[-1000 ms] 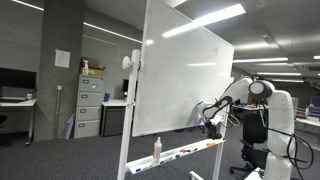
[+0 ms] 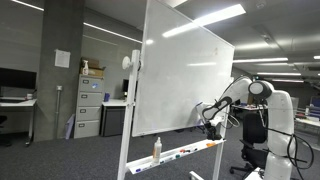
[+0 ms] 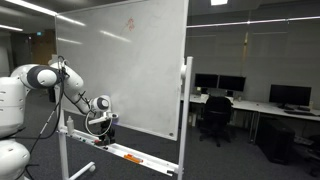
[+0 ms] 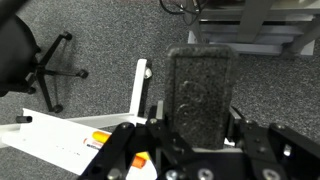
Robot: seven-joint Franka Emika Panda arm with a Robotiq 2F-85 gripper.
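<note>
A dark grey block point(image 4: 200, 90), which looks like a whiteboard eraser, fills the middle of the wrist view. My gripper is shut on its lower part. In exterior view 2 the gripper point(image 3: 105, 134) hangs near the lower left part of the whiteboard point(image 3: 130, 70), just above its tray point(image 3: 155, 162). From exterior view 1 the gripper point(image 2: 210, 130) appears by the board's right end, where the block is too small to make out.
Several small coloured items, perhaps markers point(image 2: 185, 153), lie along the tray, with a clear bottle point(image 2: 157, 150) at its left end. An orange item point(image 4: 101, 136) rests on the tray near my gripper. A dark office chair point(image 4: 30, 60) stands on the carpet.
</note>
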